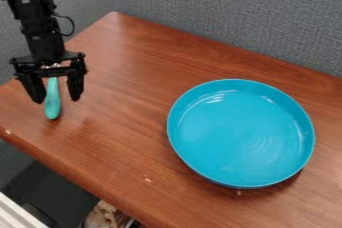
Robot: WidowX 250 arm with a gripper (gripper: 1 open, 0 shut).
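My black gripper [51,85] is low at the left of the table, over a teal-handled utensil [52,102] that lies lengthwise near the left edge. Its upper end is hidden behind the gripper. The fingers stand apart on either side of it; whether they touch it I cannot tell. A large turquoise plate [241,132] sits on the right half of the wooden table.
The wooden table [140,72] is clear between utensil and plate. A grey padded wall [241,17] runs behind it. Beyond the near left edge are a dark floor and a white object [14,217].
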